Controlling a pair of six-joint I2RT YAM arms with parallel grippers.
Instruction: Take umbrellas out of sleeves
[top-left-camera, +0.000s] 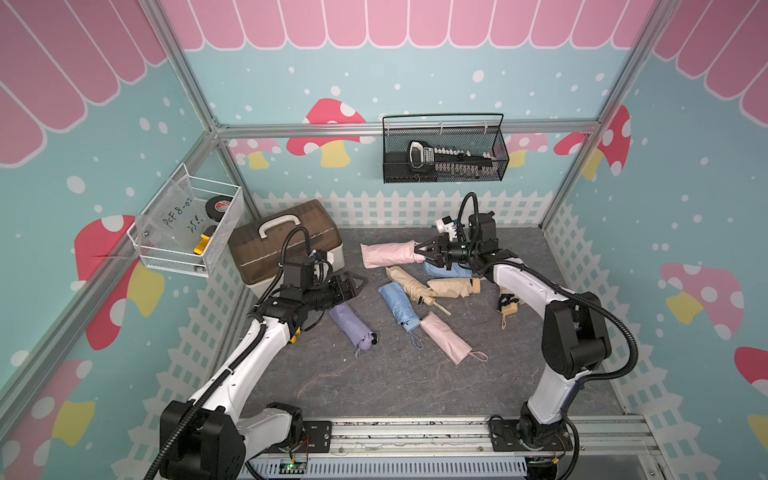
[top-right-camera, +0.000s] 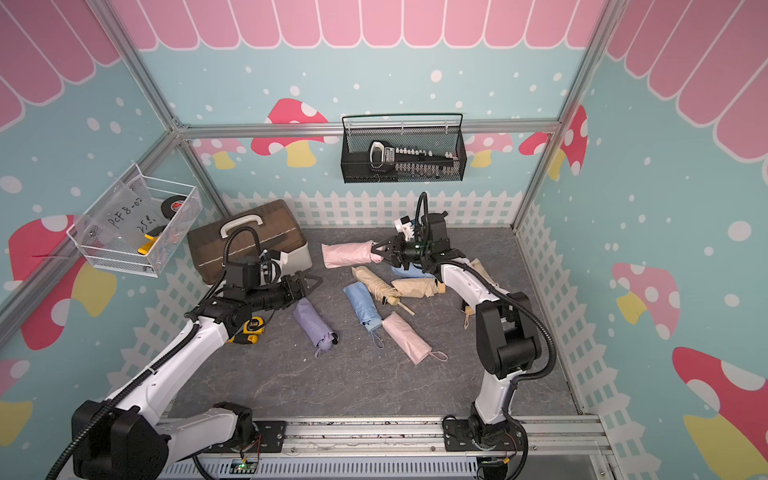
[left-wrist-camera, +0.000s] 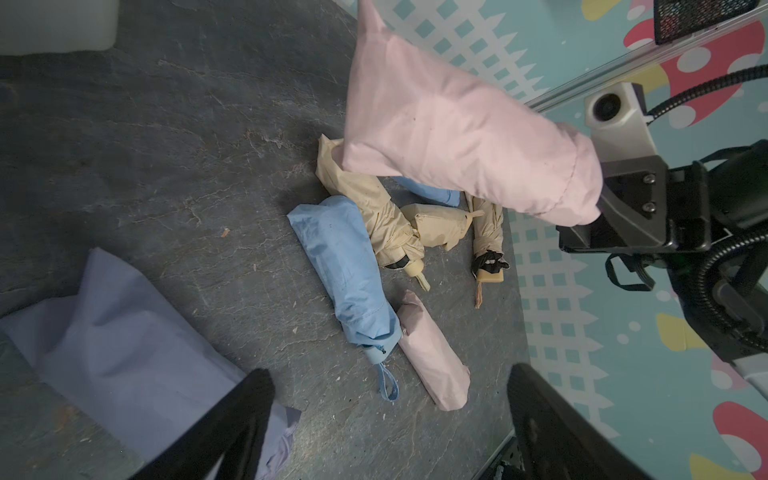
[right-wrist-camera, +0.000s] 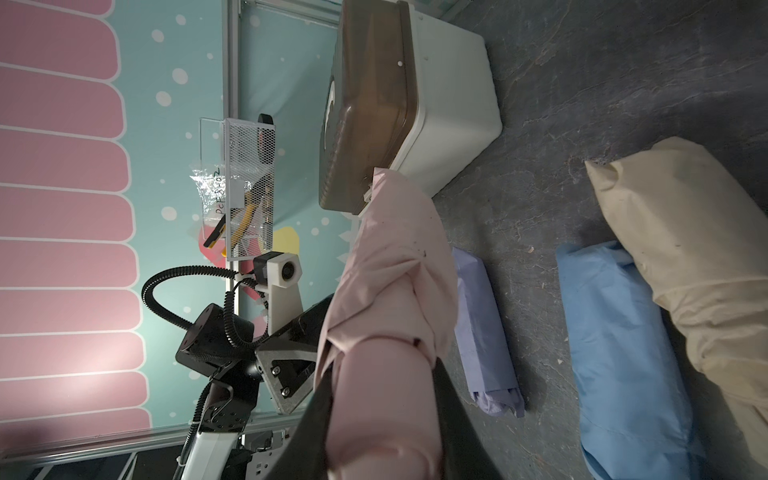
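Observation:
A pink sleeved umbrella (top-left-camera: 388, 254) is held above the floor at the back middle, its sleeve end toward the left. My right gripper (top-left-camera: 422, 249) is shut on its other end, where a smooth pink handle end (right-wrist-camera: 385, 400) comes out of the wrinkled pink sleeve (right-wrist-camera: 400, 272). My left gripper (top-left-camera: 353, 283) stands open near the free end, apart from it, with nothing between its fingers. On the floor lie a purple umbrella (top-left-camera: 352, 328), a blue one (top-left-camera: 400, 304), another pink one (top-left-camera: 448, 337) and several beige ones; another blue piece (top-left-camera: 448, 270) is partly hidden.
A brown-lidded box (top-left-camera: 288, 236) stands at the back left. A black wire basket (top-left-camera: 444, 168) and a white one (top-left-camera: 184, 240) hang on the walls. Under the left arm lies a yellow tape measure (top-right-camera: 253, 325). The front floor is clear.

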